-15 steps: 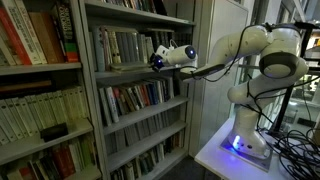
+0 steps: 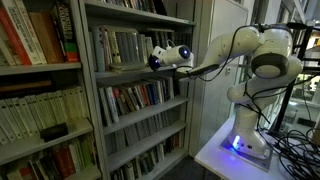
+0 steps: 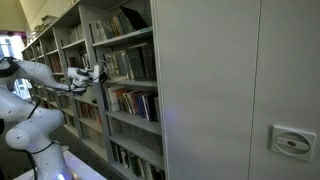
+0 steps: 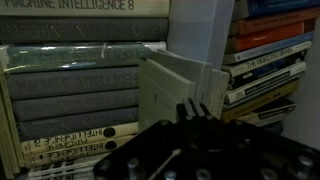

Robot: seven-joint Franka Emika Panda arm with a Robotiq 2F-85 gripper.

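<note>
My gripper [image 2: 153, 61] reaches in at an upper shelf of the bookcase, with the arm stretched out from the right. In exterior view 2 the gripper [image 3: 101, 76] is small against the same bookcase. Dark fingers [image 4: 188, 111] stand close together in the wrist view, in front of pale, thin volumes [image 4: 168, 84]; the gripper looks shut. Nothing clear shows between the fingertips, and whether they touch the pale volumes cannot be made out. Grey and green books [image 4: 75, 80] fill the left of that view.
A level shelf board [image 4: 203, 32] separates the pale volumes from colourful books [image 4: 265, 60]. More books [image 2: 130, 98] fill the shelf below. A white table [image 2: 222, 160] stands under the arm; a plain pale wall [image 3: 220, 90] lies to the right.
The arm and wrist have shifted slightly, with the hand staying at the same upper shelf. No book has visibly moved in the exterior view.
</note>
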